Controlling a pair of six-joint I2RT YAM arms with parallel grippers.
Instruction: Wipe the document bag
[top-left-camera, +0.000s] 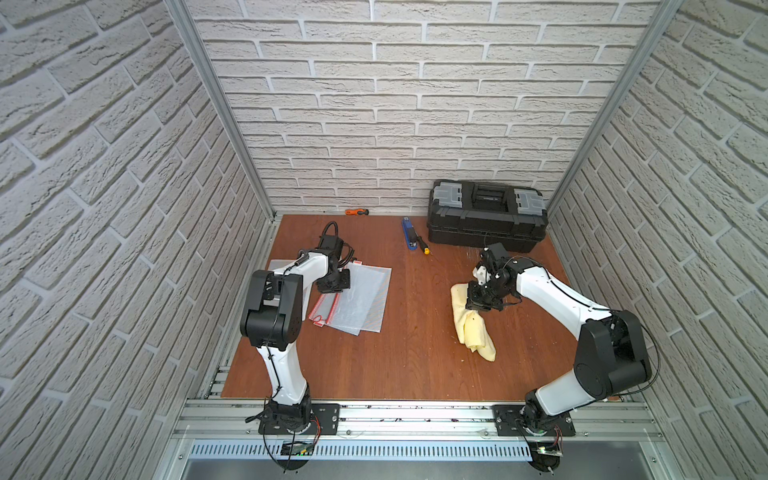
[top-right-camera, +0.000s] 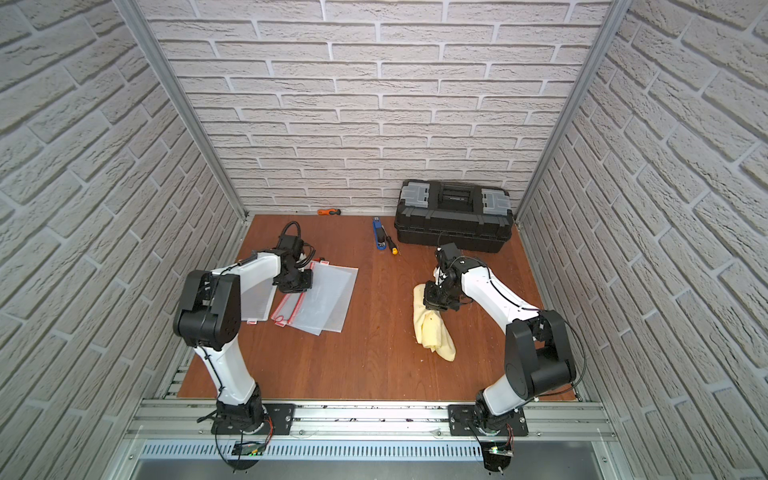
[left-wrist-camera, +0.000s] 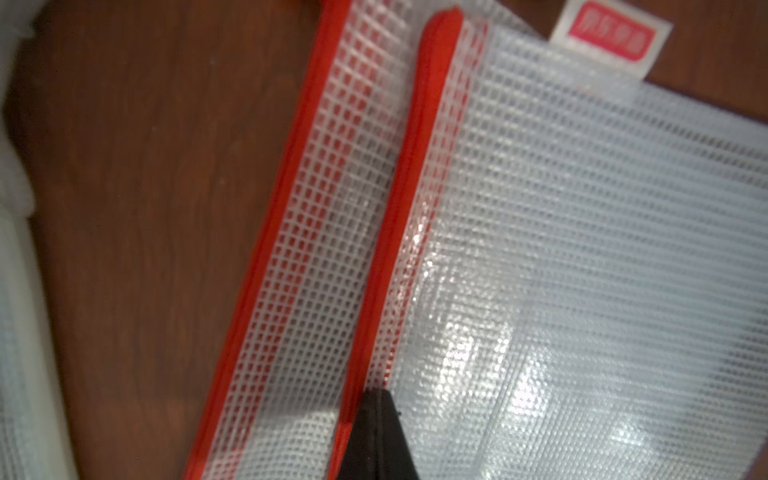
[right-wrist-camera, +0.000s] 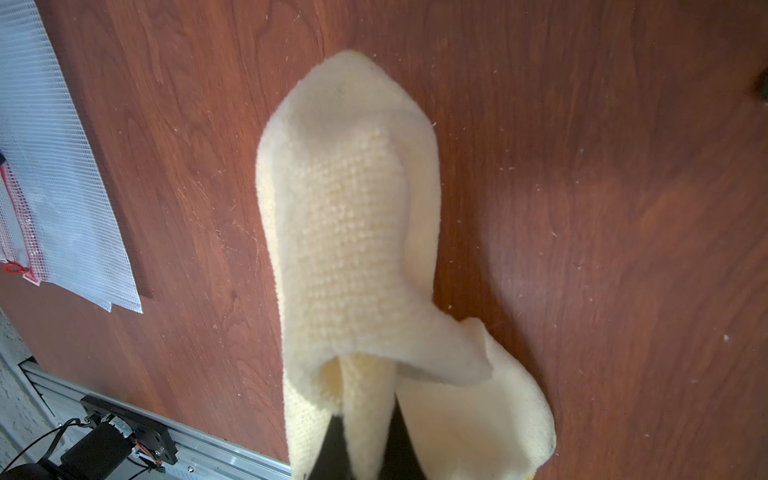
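Two translucent mesh document bags with red zips lie overlapped and fanned on the left of the table. In the left wrist view the upper bag (left-wrist-camera: 600, 240) covers most of the lower bag (left-wrist-camera: 312, 240), whose red edge shows at left. My left gripper (top-left-camera: 340, 288) is shut, low at the upper bag's red zip edge; whether a thin fold sits between its fingers is hidden. Right of centre, my right gripper (top-left-camera: 473, 307) is shut on a pale yellow cloth (right-wrist-camera: 344, 232), which rises between the fingers and drapes over the table.
Another mesh bag (top-right-camera: 257, 304) lies at the far left, partly under the left arm. At the back are a black toolbox (top-left-camera: 488, 212), a blue tool (top-left-camera: 409, 233) and an orange-handled tool (top-left-camera: 357, 212). Bare table separates bags from cloth.
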